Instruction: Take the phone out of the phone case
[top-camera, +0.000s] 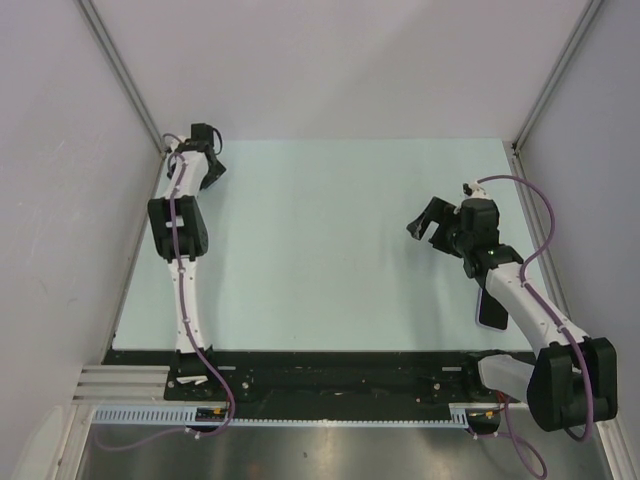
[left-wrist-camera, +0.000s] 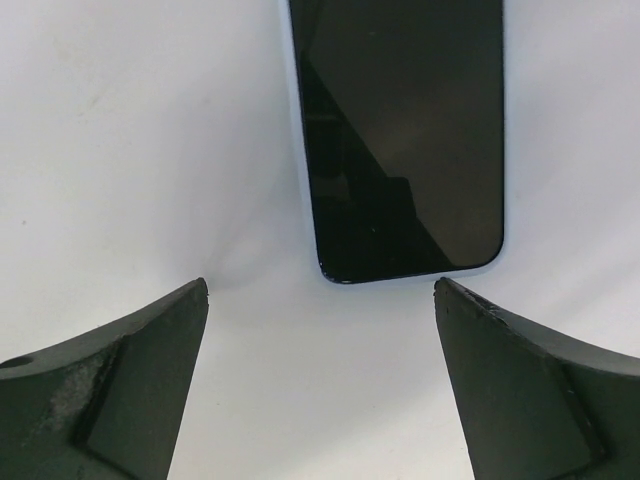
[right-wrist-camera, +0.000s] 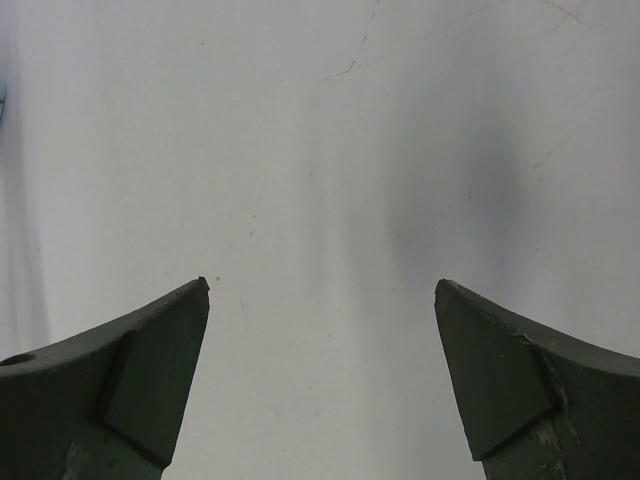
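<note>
The phone shows as a glossy black screen with a pale bluish rim around its edges, its upper part cut off by the frame; whether that rim is the case, I cannot tell. Just short of its near end stands my left gripper, open, with no part of the phone between its fingers. In the top view the left arm covers this spot at the far left corner. Open and empty, my right gripper hangs over bare table. A black rectangle with a pale border lies at the table's right side, partly hidden by the right arm.
The white table is clear across its middle. Side rails and walls bound it at left and right. A bit of something light blue shows at the left edge of the right wrist view.
</note>
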